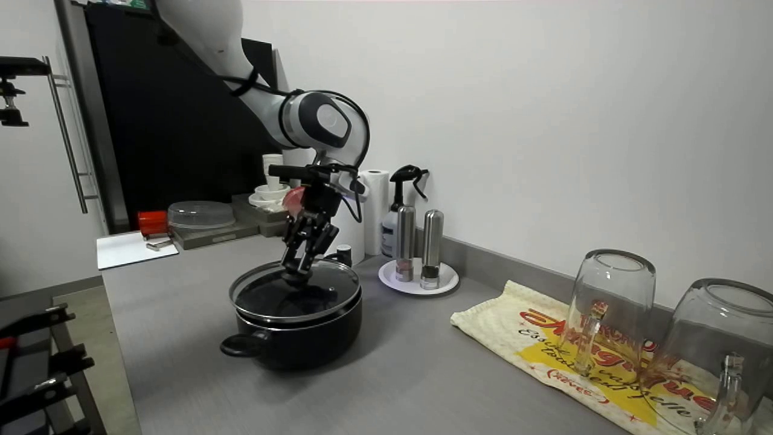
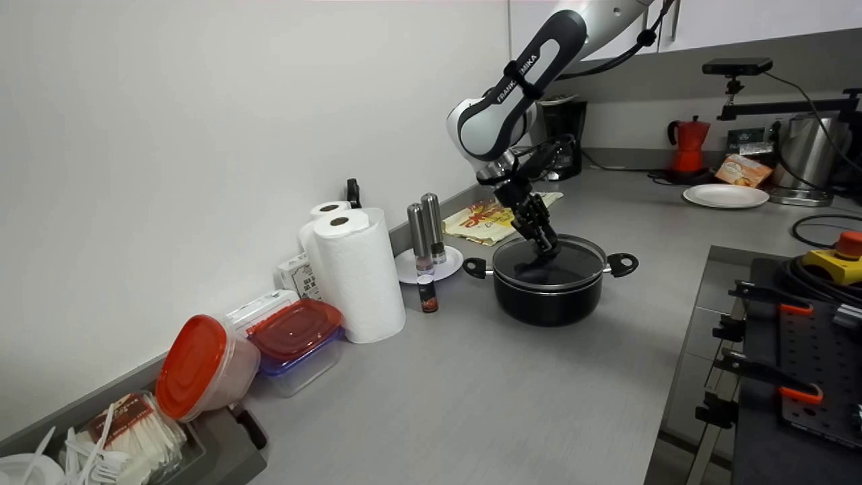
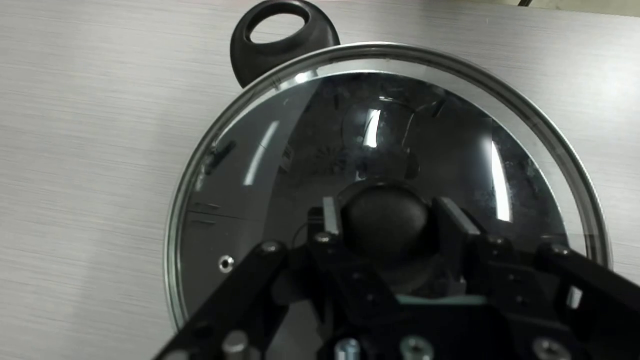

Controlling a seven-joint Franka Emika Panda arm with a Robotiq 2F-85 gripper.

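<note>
A black pot with two handles stands on the grey counter. Its glass lid, rimmed in metal, is over the pot's mouth; in exterior view 1 the lid's rim sits slightly above the pot's rim on the near side, and whether it touches all round I cannot tell. My gripper points down at the lid's centre, shut on the round black lid knob, with a finger on either side of it. In exterior view 2 the gripper comes down from above onto the lid.
Behind the pot, two metal grinders stand on a white plate. Paper towels and a small spice jar are by the wall. Glass mugs rest on a printed cloth. The counter's front is clear.
</note>
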